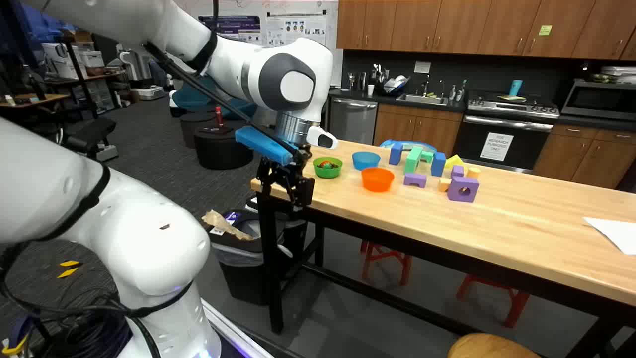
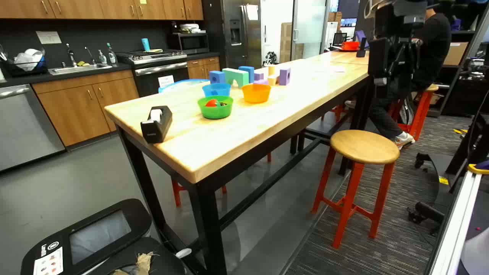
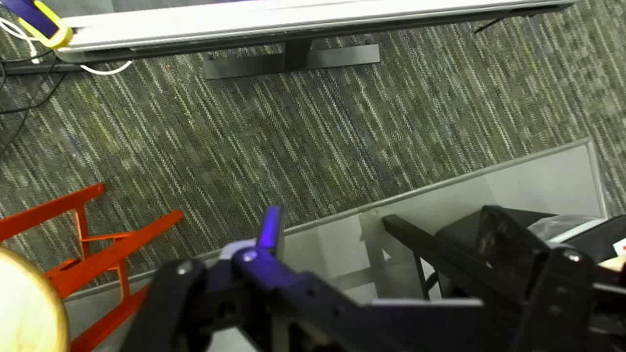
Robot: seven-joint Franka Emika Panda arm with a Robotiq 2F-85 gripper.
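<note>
Off the near left end of the wooden table, my gripper (image 1: 293, 182) hangs beside the edge. In the wrist view the gripper looks open, its fingers (image 3: 270, 229) far apart with only floor and table frame showing between them. On the tabletop are a green bowl (image 2: 215, 108) with small red and dark items inside, a blue bowl (image 1: 365, 160) and an orange bowl (image 1: 377, 179). Behind and right of the bowls stand several toy blocks, among them a purple block with a hole (image 1: 463, 189), a green arch (image 2: 236, 77) and a blue block (image 1: 438, 164).
A black tape dispenser (image 2: 157, 123) sits near one table corner. White paper (image 1: 617, 233) lies at the right, with bare tabletop (image 1: 518, 215) between it and the blocks. A bin (image 1: 241, 256) and a wooden stool (image 2: 364, 146) stand by the table.
</note>
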